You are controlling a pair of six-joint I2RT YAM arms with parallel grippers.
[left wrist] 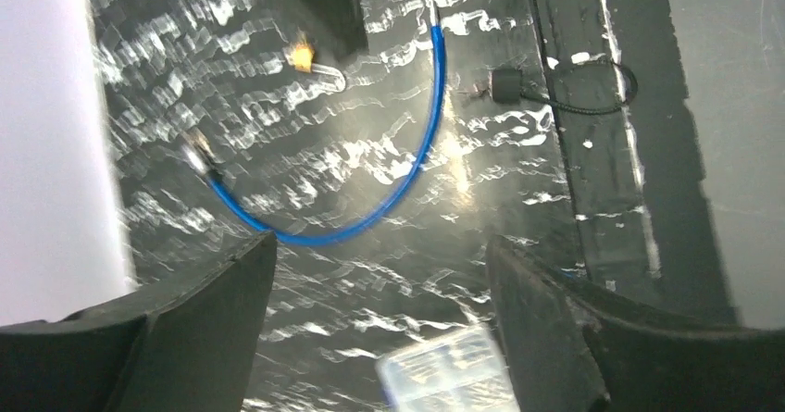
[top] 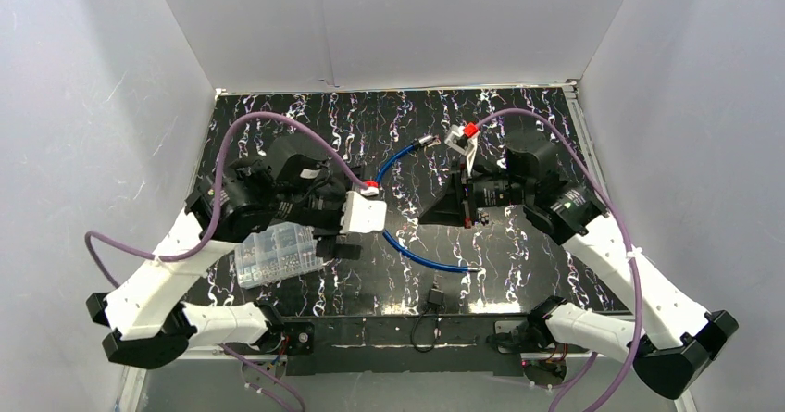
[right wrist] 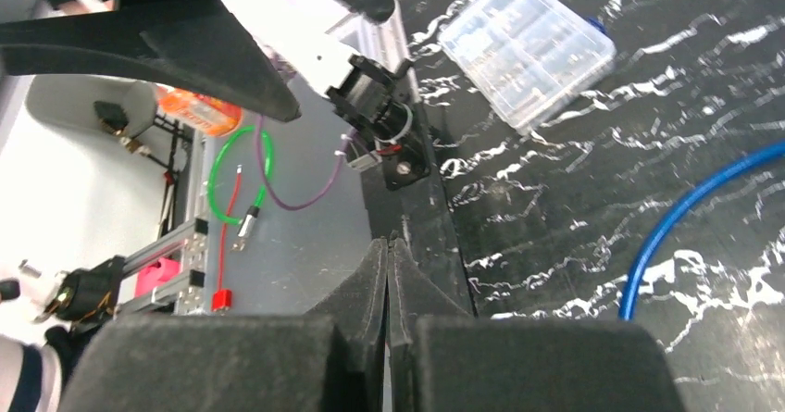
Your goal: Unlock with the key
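Note:
A key with a black block head (top: 435, 296) lies at the table's front edge, its cord loop (top: 426, 338) hanging over the edge. In the left wrist view its thin blade shows beside the head (left wrist: 506, 85). The brass padlock (left wrist: 302, 56) lies on the tabletop with its shackle (left wrist: 333, 79) visible; from above, my right gripper (top: 422, 219) covers it. That gripper is shut, its fingertips (right wrist: 380, 256) together and nothing visible between them. At left centre, my left gripper points down with its fingers (left wrist: 204, 310) wide apart and empty.
A blue cable (top: 417, 257) curves across the middle of the table. A clear compartment box (top: 278, 255) sits at the front left, partly under the left arm. The back of the black marbled tabletop (top: 370, 116) is mostly clear.

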